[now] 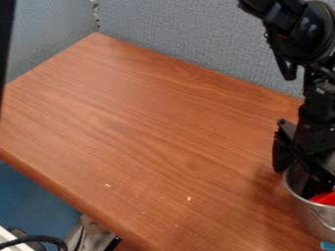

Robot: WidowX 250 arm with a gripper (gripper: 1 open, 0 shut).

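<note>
My black gripper (299,155) is at the right edge of the view, low over a silver metal bucket (309,218), with its fingers partly inside or over the rim. A red object (323,199) lies in the bucket, partly hidden by the gripper and rim. The gripper appears open, though its fingertips are partly hidden; I cannot see anything held between them.
A bare wooden table (144,127) fills most of the view, with free room left of the bucket. A grey partition (197,39) stands behind it. A small blue item (327,245) shows at the lower right edge, and cables lie off the table's lower left.
</note>
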